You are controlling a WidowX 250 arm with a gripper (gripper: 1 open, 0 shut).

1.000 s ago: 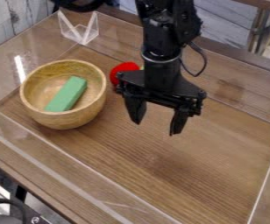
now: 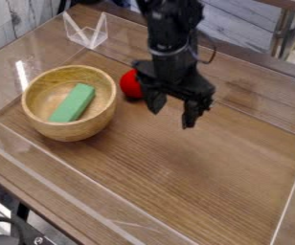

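Note:
My gripper (image 2: pixel 176 115), black, hangs over the wooden table (image 2: pixel 201 191) at the centre, its fingers pointing down. Just left of it, partly behind the arm, lies a red round object (image 2: pixel 131 84). A wooden bowl (image 2: pixel 91 125) at the left holds a green block (image 2: pixel 71 103). Nothing is between my fingers.
A small white wire-like object (image 2: pixel 86 29) stands at the back left. The front and right of the table are clear. A dark cable loops at the lower left edge.
My gripper has moved slightly up and back, and the arm sits slightly further left. The bowl and green block look unmoved.

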